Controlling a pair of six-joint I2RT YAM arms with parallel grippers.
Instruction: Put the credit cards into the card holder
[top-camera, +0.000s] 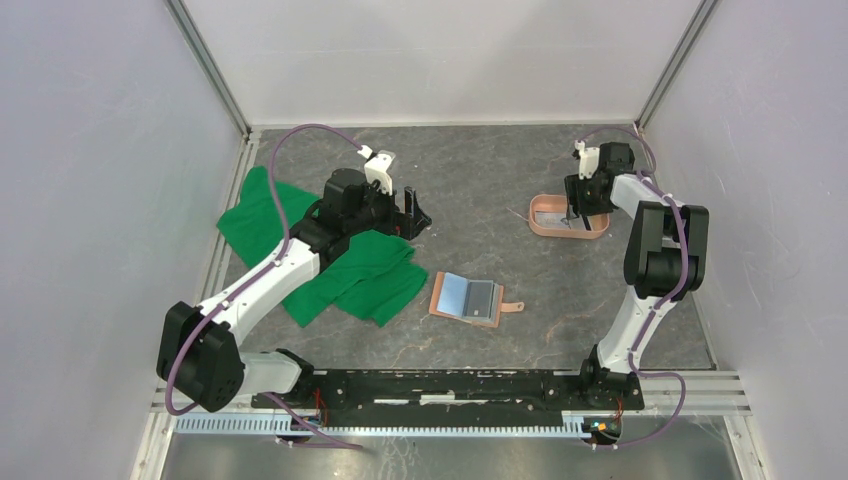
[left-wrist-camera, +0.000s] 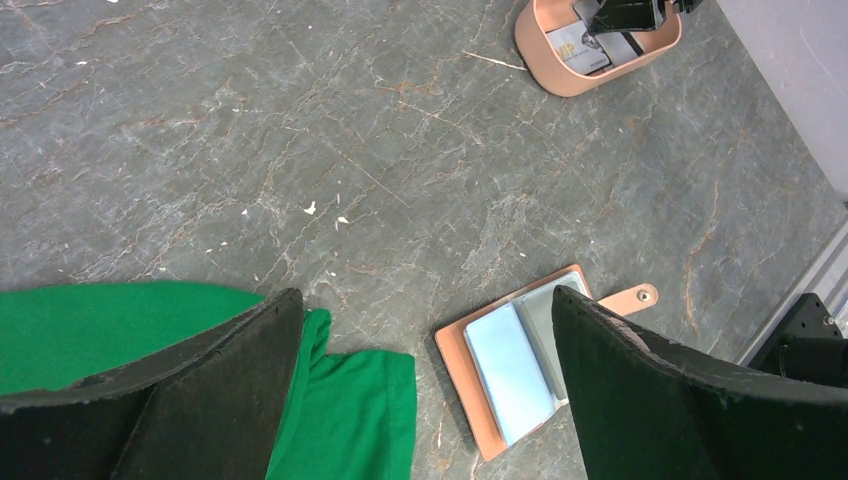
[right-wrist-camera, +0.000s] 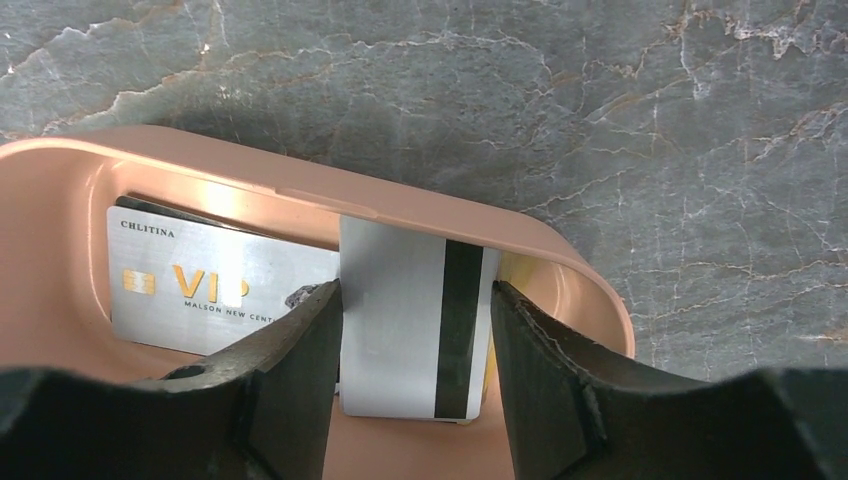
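In the right wrist view a silver card with a black stripe (right-wrist-camera: 400, 340) lies in the pink tray (right-wrist-camera: 200, 150). My right gripper reaches down into the tray, one fingertip at each side edge of that card; whether they grip it does not show. Beside it lies a silver VIP card (right-wrist-camera: 200, 270), partly covered by a finger, with a dark card edge under it. The card holder (top-camera: 437, 297) lies spread out near the front middle, brown-edged with clear sleeves and a strap. My left gripper (top-camera: 412, 215) stands open and empty above the table, left of the tray.
A crumpled green cloth (top-camera: 350, 285) covers the left side of the table, under the left arm. White walls stand left, right and behind. The grey tabletop (top-camera: 470, 180) between the left gripper and the tray is bare.
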